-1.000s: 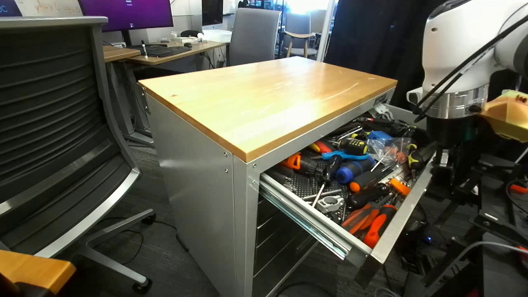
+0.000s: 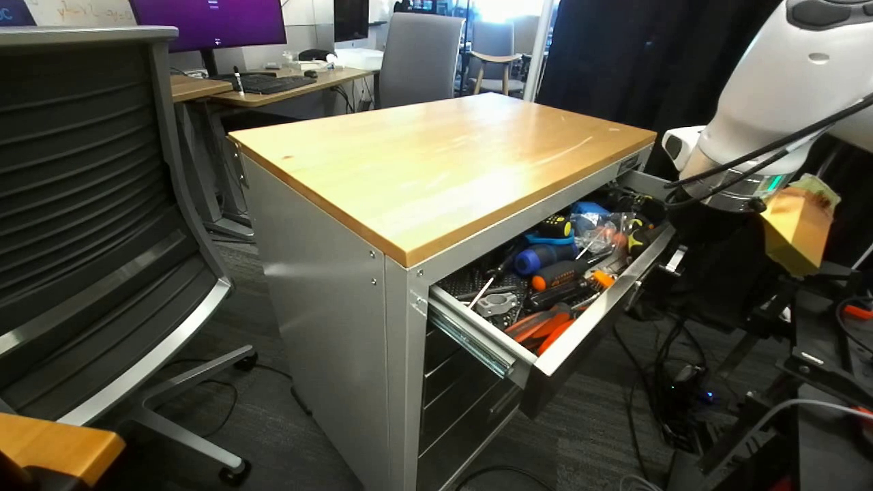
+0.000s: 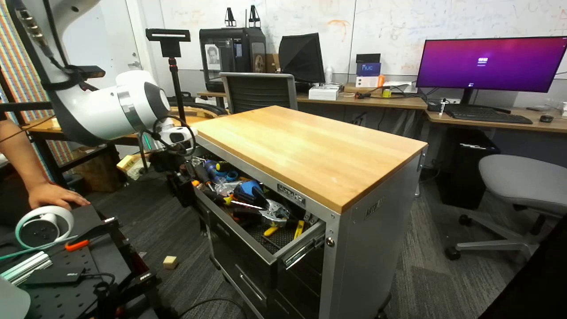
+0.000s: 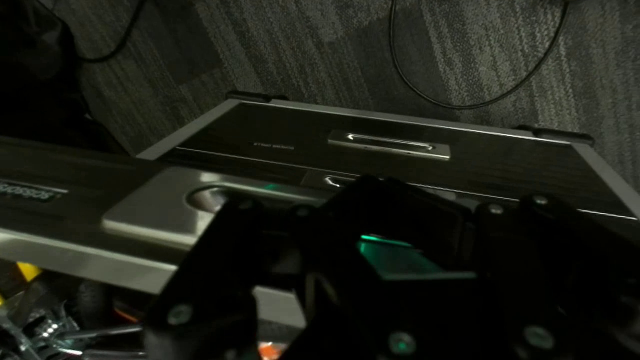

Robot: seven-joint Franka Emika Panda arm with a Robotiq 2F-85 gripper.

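Note:
The top drawer (image 2: 601,315) of a grey metal cabinet (image 2: 327,311) is partly pulled out and full of hand tools. My dark gripper is at the drawer front (image 4: 78,180), and its fingers cover part of the metal handle (image 4: 150,207) there. It appears shut on the drawer front. Whether the fingers press on the handle or the rim is hidden in shadow. In exterior view 2 the wrist (image 3: 178,138) is tilted beside the drawer's far end, with the gripper barely visible.
The cabinet's wooden top (image 3: 313,143) is clear. A black cart (image 3: 90,223) with cables stands opposite the drawer, and a person's hand (image 3: 53,196) rests on it. A small yellow block (image 3: 170,262) lies on the carpet.
The drawer has slid a good way into the cabinet. My arm has moved with it toward the cabinet, and the wrist is now more tilted.

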